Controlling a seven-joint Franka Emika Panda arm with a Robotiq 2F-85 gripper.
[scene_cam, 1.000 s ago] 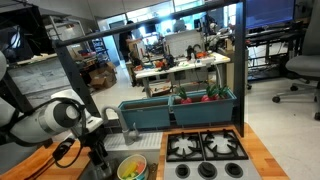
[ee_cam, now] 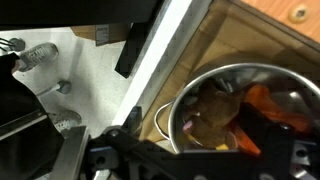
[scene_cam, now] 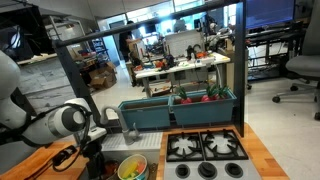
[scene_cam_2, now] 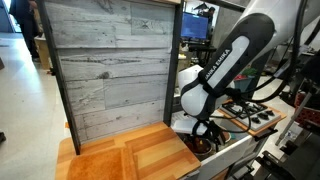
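Observation:
A metal pot with a wire handle fills the right of the wrist view, holding orange and brown items. In exterior view 1 a separate bowl sits in the sink, with something yellow and green inside. My gripper is open, its dark fingers spread over the near side of the pot; whether anything touches them is hard to tell. Seen from exterior view 1, the gripper is low in the sink to the left of the bowl. In exterior view 2 the arm hides much of the sink.
A faucet rises behind the sink. The stovetop lies to the right, and blue bins with red and green items stand behind. Bare wooden counter is clear beside the arm. A dark object is at the wrist view's left.
The arm has moved slightly right in exterior view 1. The bowl appears to stay in place.

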